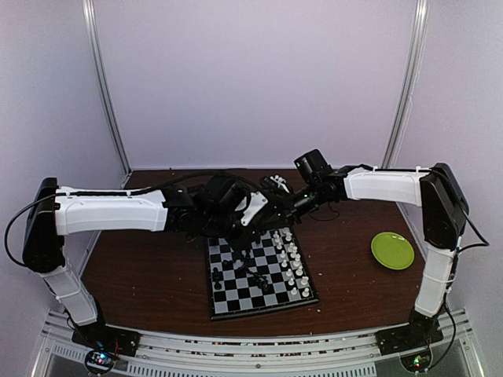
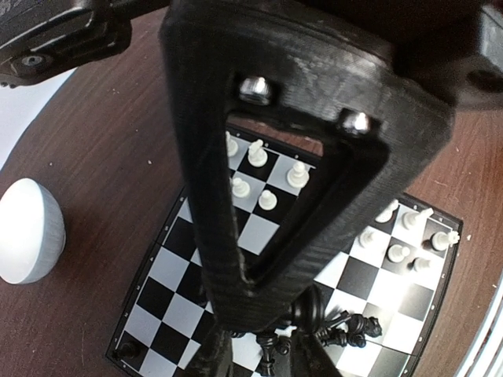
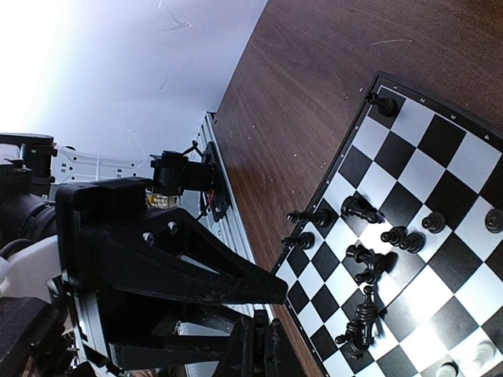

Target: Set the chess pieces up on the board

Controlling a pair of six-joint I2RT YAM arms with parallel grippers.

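My two grippers meet above the far part of the chessboard [image 1: 236, 302]. In the left wrist view, the fingers of my left gripper stand part open at the bottom edge, black pieces visible beyond the gap. A large black finger frame of the right gripper crosses that view, with a dark round piece base [image 2: 309, 308] at its tip. My right gripper is shut; its own view hides what is between its tips. Black pieces lie toppled mid-board, including a tall one [image 3: 363, 318]; a black piece [image 3: 383, 104] stands in a corner. White pieces [image 1: 292, 267] line the right side.
A green plate [image 1: 392, 250] rests on the table at the right. The left wrist view shows a white bowl [image 2: 30, 230] off the board. Bare table lies on both sides of the board, and the arms hide its far edge from above.
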